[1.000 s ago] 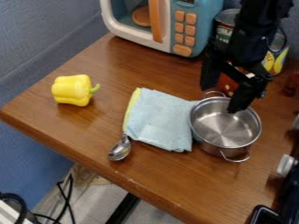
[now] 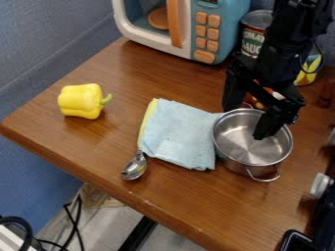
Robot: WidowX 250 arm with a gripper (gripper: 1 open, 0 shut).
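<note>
My black gripper (image 2: 250,108) reaches down from the upper right over the steel pot (image 2: 253,152), its fingers low at the pot's rear rim. Whether they are open or shut on anything is hard to tell. The pot stands upright beside a folded light-blue cloth (image 2: 179,135). A small red-orange thing behind the gripper is mostly hidden.
A yellow pepper (image 2: 81,100) sits at the left on the wooden table (image 2: 131,206). A metal spoon (image 2: 135,167) lies by the cloth. A toy microwave (image 2: 177,25) and cans stand at the back. The middle-left of the table is clear.
My gripper has shifted slightly left and down toward the pot's rear rim. The other things look unmoved.
</note>
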